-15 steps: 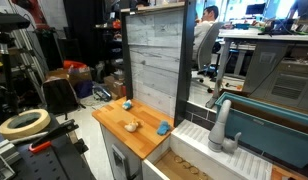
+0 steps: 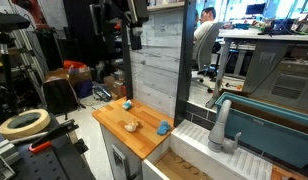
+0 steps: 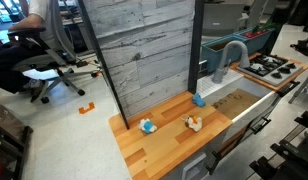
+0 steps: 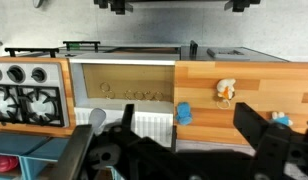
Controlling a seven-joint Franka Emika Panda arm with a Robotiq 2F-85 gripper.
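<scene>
High above the counter, my gripper [image 2: 117, 38] stands open and empty. The wrist view looks down at a slant past its widely parted fingers. Below lies the wooden counter [image 4: 202, 76] with three small toy-like objects, all apart from the gripper: a blue one [image 4: 184, 112] near the sink side, a white-and-orange one [image 4: 225, 88] in the middle, and a blue-and-white one [image 4: 281, 118] toward the far end. Beside the counter, a drawer [image 4: 114, 74] is pulled out, its wood-coloured bottom bare apart from several small round marks or bits.
A grey faucet [image 2: 223, 125] rises behind the drawer, beside the blue sink [image 2: 257, 129]. Further along is a stove [image 3: 269, 68]. A whitewashed plank panel [image 3: 151, 55] with a dark post backs the counter. Much of the counter top is bare.
My gripper and arm have come down into the top left of exterior view 1, above the counter. The toys and the drawer have not moved.
</scene>
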